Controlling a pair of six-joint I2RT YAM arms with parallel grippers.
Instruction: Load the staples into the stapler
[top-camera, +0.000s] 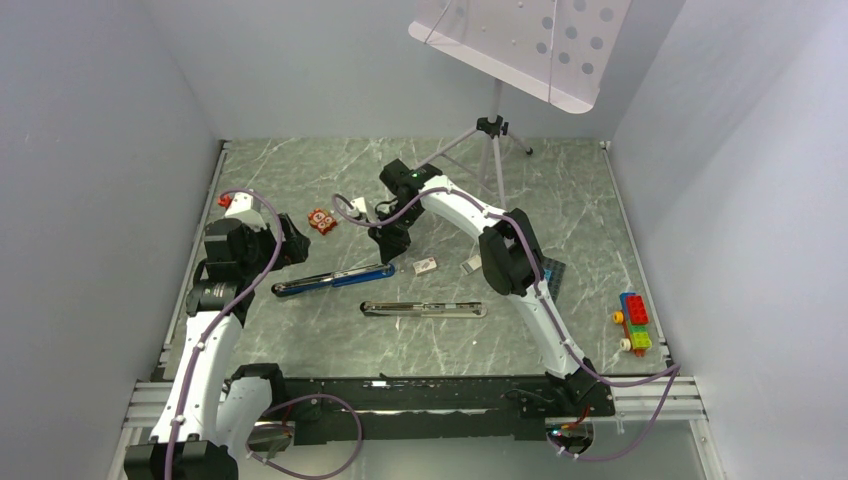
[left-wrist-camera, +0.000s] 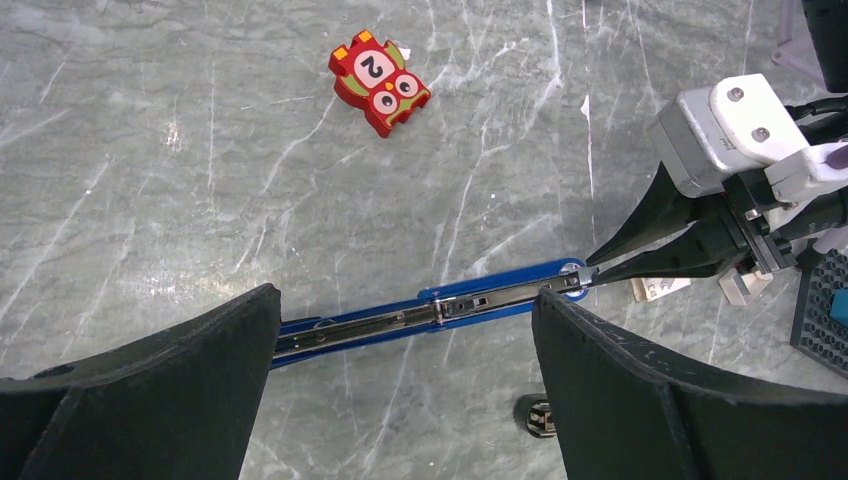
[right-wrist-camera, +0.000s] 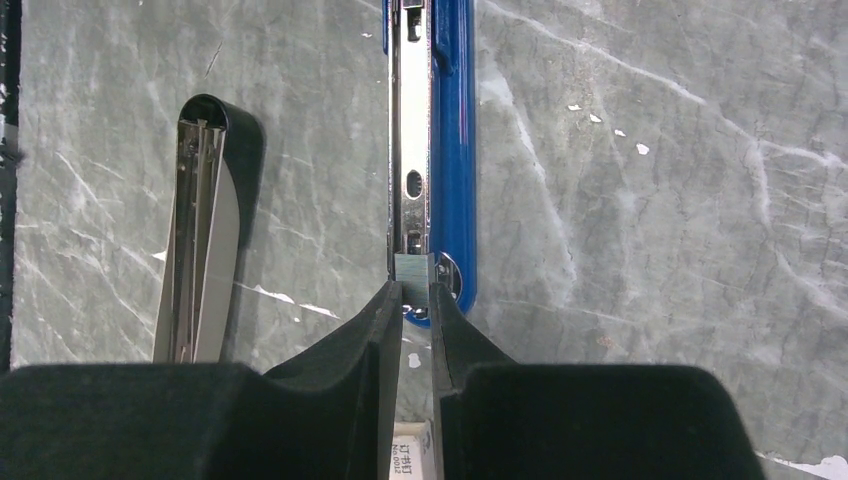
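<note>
The blue stapler (top-camera: 340, 278) lies open on the marble table, its metal channel exposed. My right gripper is at the stapler's end, its fingertips on either side of a small silvery strip of staples (right-wrist-camera: 413, 270) at the channel's end; whether they grip it is hard to tell. In the left wrist view my left gripper stands open above the blue stapler, nothing held between its fingers. A second, silver stapler (top-camera: 423, 309) lies open in front. A staple box (top-camera: 425, 264) sits beside the right gripper.
A red owl toy (top-camera: 321, 221) lies behind the blue stapler. A small pale block (top-camera: 470, 265), a dark studded plate (left-wrist-camera: 823, 310) and a toy brick car (top-camera: 634, 322) are to the right. A tripod stand (top-camera: 496, 150) stands at the back.
</note>
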